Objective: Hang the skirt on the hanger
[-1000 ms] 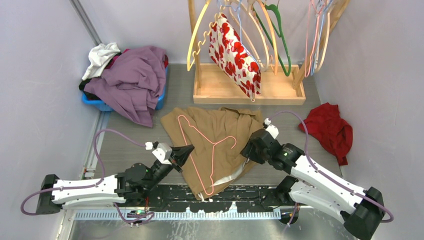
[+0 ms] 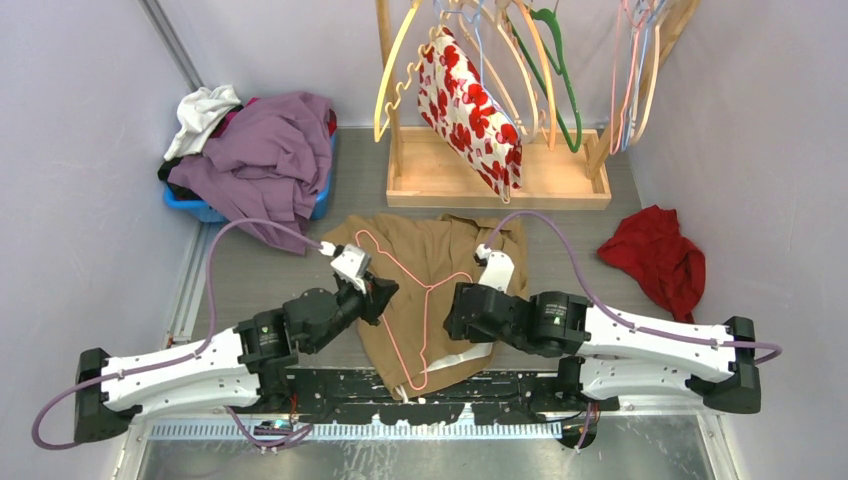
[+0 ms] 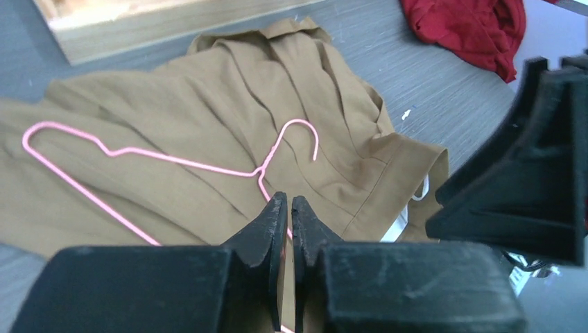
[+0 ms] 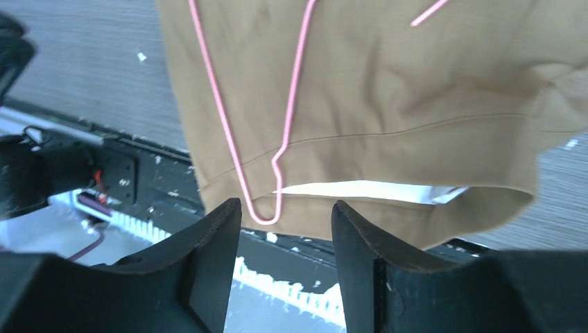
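A tan skirt [image 2: 455, 245] lies spread on the floor, its open waist towards me showing a white strip [image 4: 364, 189] inside. On top of it rests a pink hanger [image 2: 425, 320], hook pointing right, one end reaching the waist edge. My left gripper is over the hanger's left part, its fingers separated by a narrow gap and nothing held. Above the skirt's right side, my right gripper stands wide open and empty; the hanger's end [image 4: 265, 220] appears beyond its left finger. From above, the right arm covers part of the hook.
Behind the skirt stands a wooden rack [image 2: 500, 198] with several hangers and a red-flowered garment [image 2: 465, 105]. At left is a blue basket [image 2: 210, 212] heaped with clothes, including a purple cloth [image 2: 265, 150]. A red cloth [image 2: 655, 255] lies right; bare floor surrounds the skirt.
My right gripper has moved left from the skirt's right edge to above the skirt and hook. The left gripper has shifted slightly right and toward the back. Skirt and hanger lie about where they were.
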